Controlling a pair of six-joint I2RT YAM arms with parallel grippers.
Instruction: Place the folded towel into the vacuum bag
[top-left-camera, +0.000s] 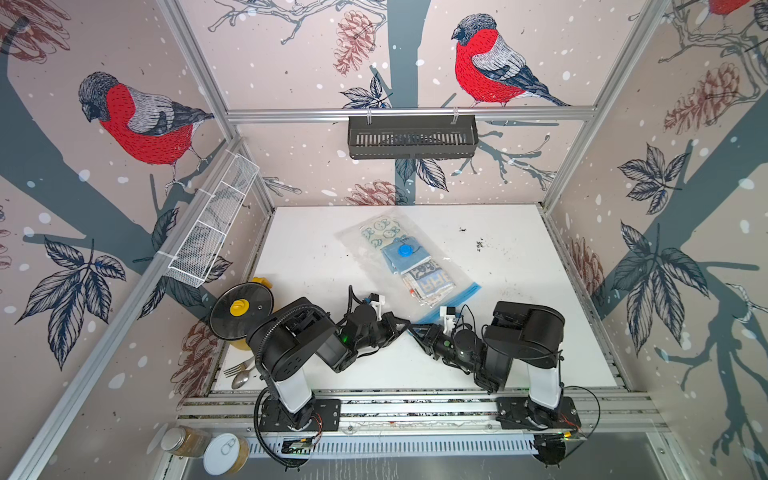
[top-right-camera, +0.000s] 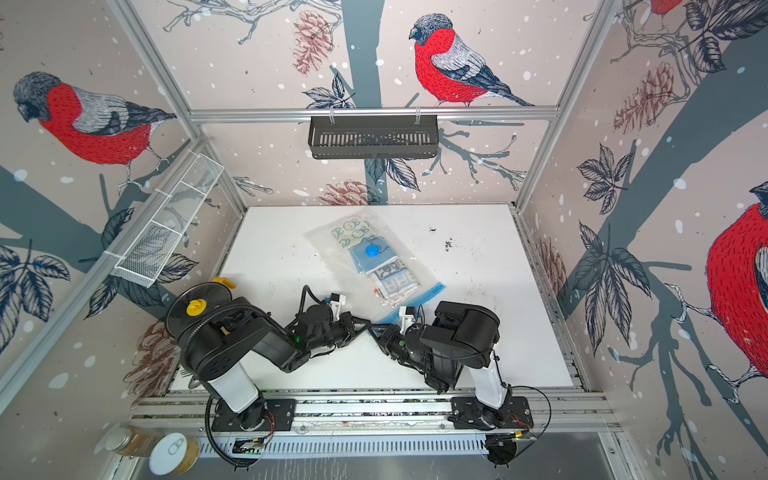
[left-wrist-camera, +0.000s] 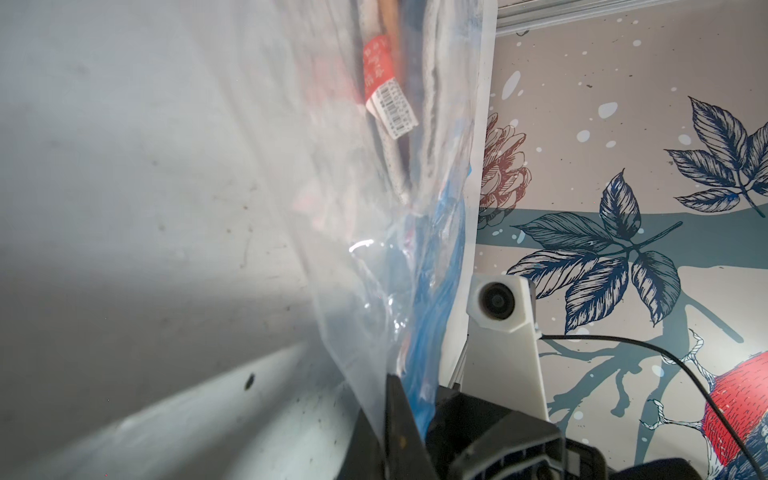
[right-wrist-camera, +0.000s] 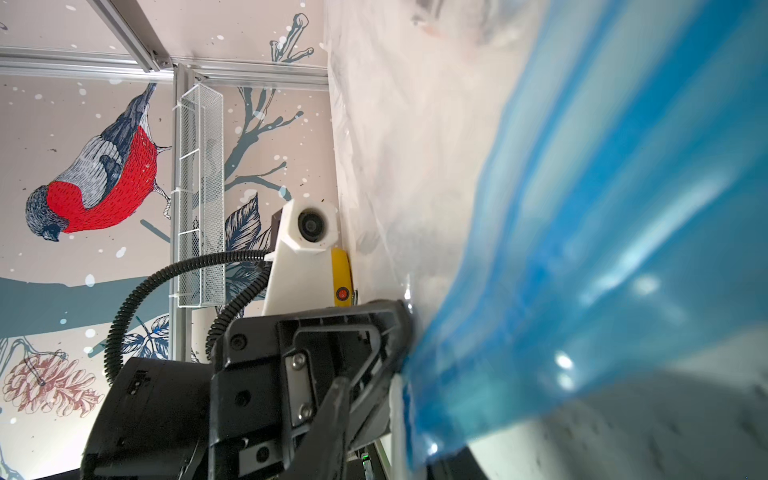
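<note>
The clear vacuum bag (top-left-camera: 360, 240) lies diagonally on the table, a folded patterned towel (top-left-camera: 432, 280) with a red tag inside, beside a blue valve (top-left-camera: 405, 249). Its blue zip edge (top-right-camera: 424, 294) faces front right. My left gripper (top-left-camera: 400, 324) is shut at the bag's near corner; the left wrist view shows thin film running into its fingers. My right gripper (top-left-camera: 420, 332) is close beside it at the zip, where blue plastic fills much of the right wrist view; it is open, though its fingers are mostly hidden.
A lidded pot (top-left-camera: 252, 312) and cutlery (top-left-camera: 240, 374) are at the table's left. A dark rack (top-left-camera: 412, 140) and a white wire rack (top-left-camera: 212, 220) hang on the frame. The table's back right is clear.
</note>
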